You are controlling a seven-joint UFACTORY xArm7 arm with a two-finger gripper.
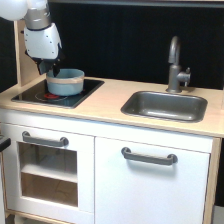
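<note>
On the black stove top (pixel 87 90) sits a blue-grey pot (pixel 68 87) with a paler rim, upright. The white arm comes down from the top left, and my gripper (pixel 47 69) is at the pot's left side, close to the rim. Its dark fingers are small and partly blend into the background, so whether they touch the pot or stand open or shut does not show.
A metal sink (pixel 165 104) with a dark faucet (pixel 178 68) lies to the right in the wooden counter (pixel 112 114). Below are an oven door with a dark handle (pixel 45 139) and a white cabinet door (pixel 135 190). Bare counter separates stove and sink.
</note>
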